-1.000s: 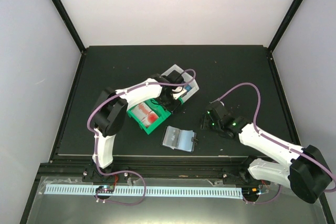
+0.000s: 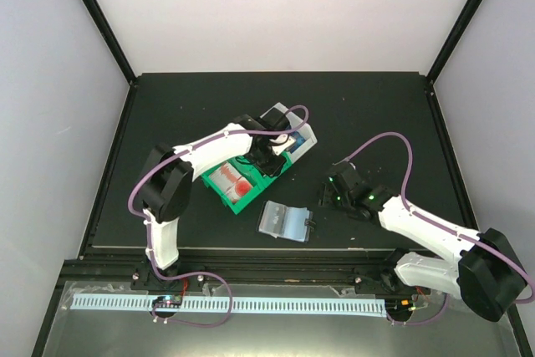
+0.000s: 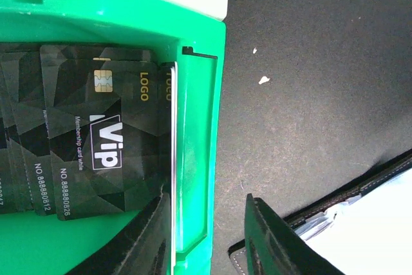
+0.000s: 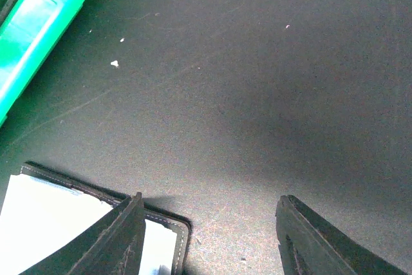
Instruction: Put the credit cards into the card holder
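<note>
Several black "Vip" cards (image 3: pixel 103 133) lie fanned in the green box (image 3: pixel 199 127). A thin white-edged card (image 3: pixel 173 159) stands upright against its right wall. My left gripper is partly open over that wall. Its left finger (image 3: pixel 158 230) is beside the white edge, and bare table shows between the wall and its right finger. Nothing is visibly pinched. The card holder (image 2: pixel 285 221), with clear sleeves, lies open on the table. My right gripper is open and empty, its left finger over the holder's corner (image 4: pixel 177 223).
A white container (image 2: pixel 305 144) adjoins the green box at the back, partly hidden by my left arm. Red and white cards (image 2: pixel 230 181) lie in the box's near part. The black table (image 2: pixel 376 114) is clear at the back and right.
The left arm has shifted slightly to the left. The right arm, box and card holder look unmoved.
</note>
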